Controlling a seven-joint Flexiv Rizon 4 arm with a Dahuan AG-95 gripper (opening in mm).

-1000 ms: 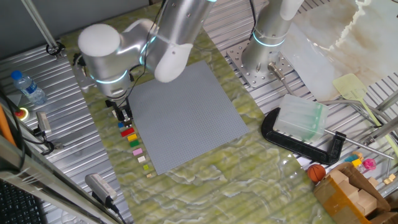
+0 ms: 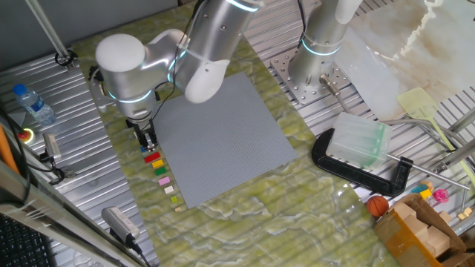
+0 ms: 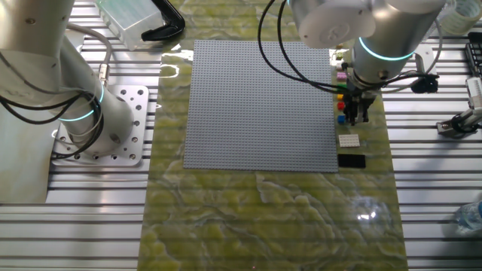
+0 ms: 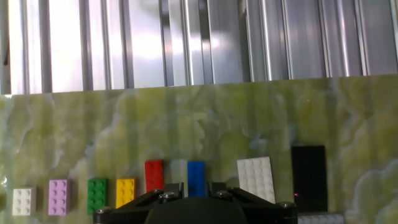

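My gripper stands open, its two fingertips on either side of the blue brick (image 4: 196,173), with a narrow gap showing at each side. The brick appears to lie on the green marbled mat; how high the fingers are above the mat is hard to tell. In the second exterior view the gripper (image 3: 357,117) points down beside the grey baseplate (image 3: 260,105). A row of bricks flanks the blue one: red (image 4: 154,175), yellow (image 4: 125,191), green (image 4: 97,195), pink (image 4: 58,196) and white (image 4: 23,201) to its left, a wide white brick (image 4: 255,178) and a black one (image 4: 309,177) to its right.
The baseplate is bare. A black clamp (image 2: 358,176) and a clear plastic box (image 2: 359,139) lie beyond the mat, near a cardboard box (image 2: 415,236). An arm's base (image 2: 306,70) stands beside the plate. The mat's near part in the second exterior view is clear.
The arm has shifted very slightly downward in the first exterior view. The bricks and baseplate look unmoved.
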